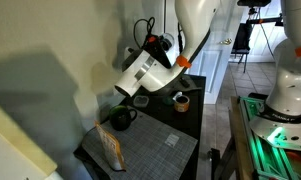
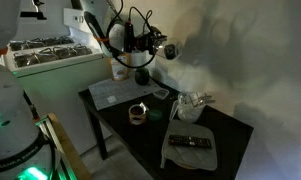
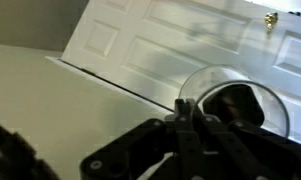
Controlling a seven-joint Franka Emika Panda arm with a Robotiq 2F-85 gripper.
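Note:
Close to my gripper in the wrist view is a clear, round-rimmed cup (image 3: 193, 84) with something dark inside it. The fingers are shut on the cup, though the dark fingers blur together there. From exterior view 2, the gripper (image 2: 153, 42) is high above the back of the table, and a small round dark-centred thing (image 2: 171, 51), seemingly that cup, shows at its tip. My own arm hides most of the gripper in exterior view 1.
A black mug (image 1: 123, 117) and a tall bag-like item (image 1: 111, 149) are by the wall on a grey mat (image 1: 155, 150). A brownish jar (image 1: 182, 103) stands on the dark table. A light mat (image 2: 218, 148) bears a black item (image 2: 190, 142). The table's near right in exterior view 2 holds this light mat, with a black remote on it.

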